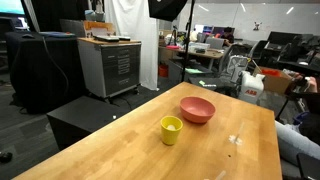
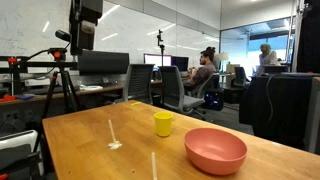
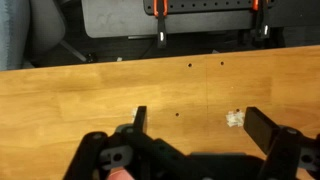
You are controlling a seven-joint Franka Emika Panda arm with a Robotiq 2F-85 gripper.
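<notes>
A yellow cup [image 1: 171, 130] stands upright on the wooden table [image 1: 105, 150], near a red bowl [image 1: 197, 109]. From the other side, the bowl [image 2: 215, 150] is closer to the camera than the cup [image 2: 163, 124]. High above the table, at the upper left of exterior view 2, hangs my gripper [image 2: 85, 38]. In the wrist view the gripper is open, its fingers wide apart with only tabletop visible between them. Just a sliver of the bowl [image 3: 120, 174] shows at that view's bottom edge; the cup is out of sight there.
A small white piece [image 3: 236, 118] lies on the table near the right finger. One thin white stick [image 2: 154, 166] lies near the bowl, and another [image 2: 112, 130] is farther left. Much of the tabletop is bare. Grey drawers [image 1: 110, 68] stand beyond the table.
</notes>
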